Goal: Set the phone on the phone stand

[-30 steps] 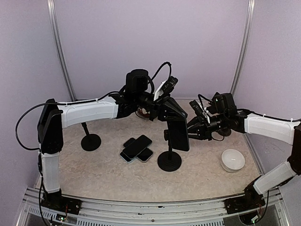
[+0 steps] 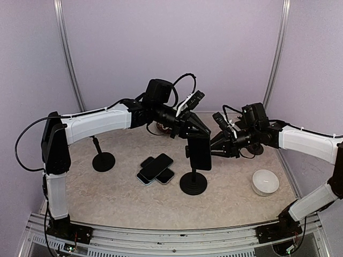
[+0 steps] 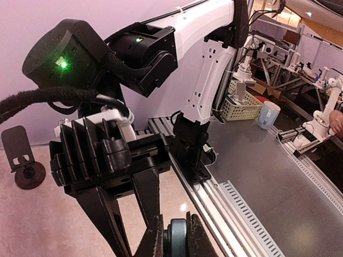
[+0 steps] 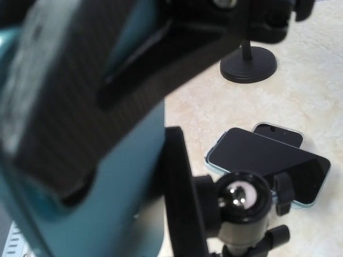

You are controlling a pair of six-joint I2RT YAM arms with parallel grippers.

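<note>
An upright phone stands against the head of the phone stand at the table's centre. My left gripper is shut on the phone's top; in the left wrist view the phone's edge sits between its fingers. My right gripper is shut on the phone from the right. In the right wrist view the teal phone back fills the left side, beside the stand's dark plate and ball joint.
Several phones lie stacked left of the stand. A second stand is at the left, and a white bowl at the right. The front of the table is clear.
The held phone and both grippers have shifted slightly to the left in the top view.
</note>
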